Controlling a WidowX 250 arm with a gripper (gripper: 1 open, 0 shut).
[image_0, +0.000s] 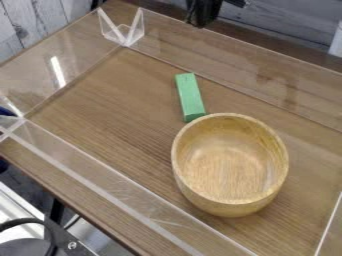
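Note:
A green rectangular block (190, 97) lies on the wooden table, just behind a round wooden bowl (229, 163). The bowl is empty. At the top edge of the view, right of centre, only a small dark part of the gripper (202, 10) shows, high above and apart from the block; whether it is open or shut cannot be made out.
The wooden table (100, 120) has transparent strips along its left and front edges and a clear angular piece (120, 32) at the back left. A dark cable or fixture lies off the lower left corner. The table left of the block is clear.

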